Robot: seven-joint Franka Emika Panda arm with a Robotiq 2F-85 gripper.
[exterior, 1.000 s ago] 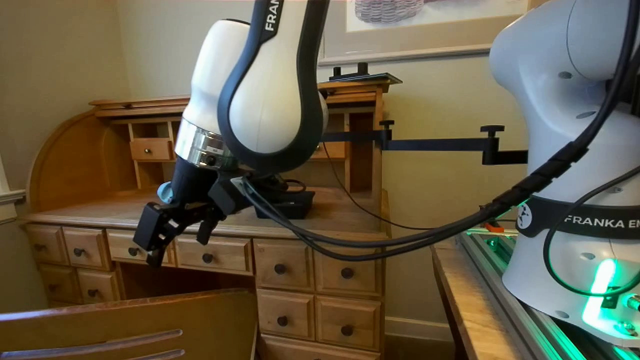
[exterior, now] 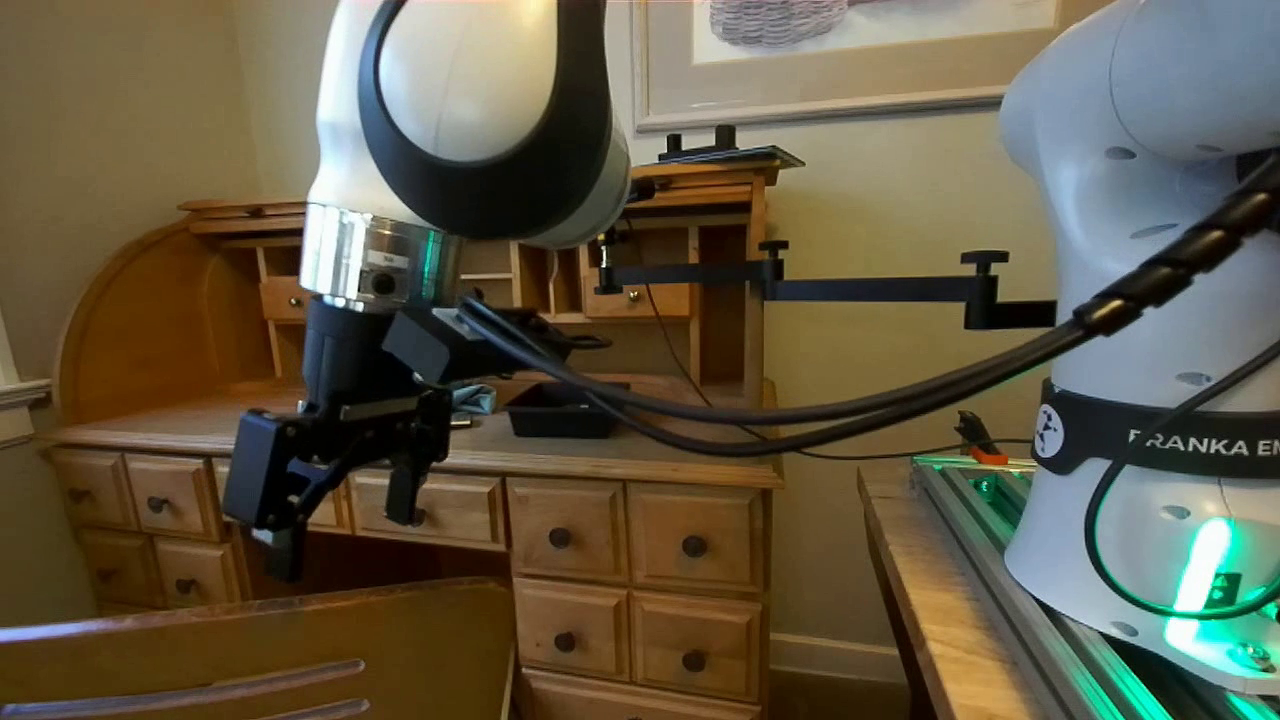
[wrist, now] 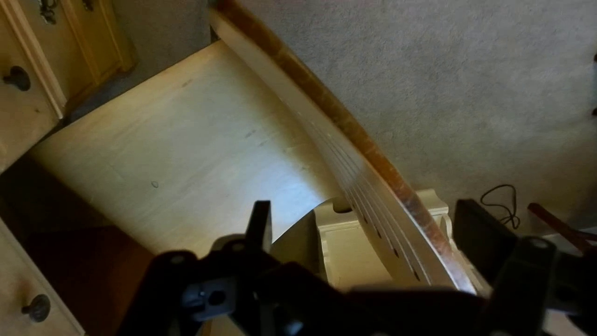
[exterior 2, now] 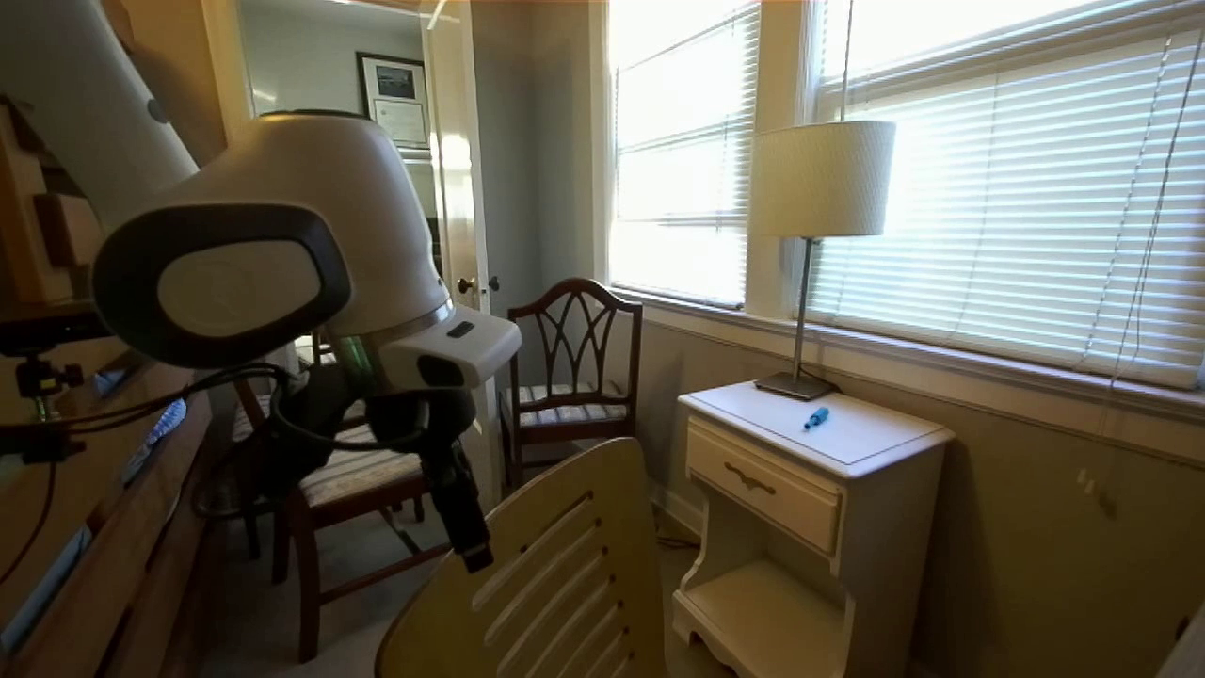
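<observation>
My gripper (exterior: 345, 528) hangs in the air in front of the roll-top desk, pointing down, above the back of a light wooden chair (exterior: 258, 642). Its fingers stand open, with nothing between them. Looking down in the wrist view, I see the two dark fingers (wrist: 260, 224) spread apart, and the curved chair back (wrist: 358, 154) runs beneath the gap. The chair seat (wrist: 184, 151) lies lower, to the left. From the window side, the gripper shows edge-on beside the chair back, so its gap is hidden there.
On the desk (exterior: 672, 454) sit a black tray (exterior: 564, 410) and a bluish cloth (exterior: 475, 398), partly behind my arm. A white nightstand (exterior 2: 892, 439) holds a lamp (exterior 2: 804, 305) and a small blue item (exterior 2: 816, 418). Carpet (wrist: 447, 84) is bare at the wrist view's upper right.
My arm has shifted left in the first exterior view. The gripper now points more steeply down, nearer the chair back. The desk and chair have not moved.
</observation>
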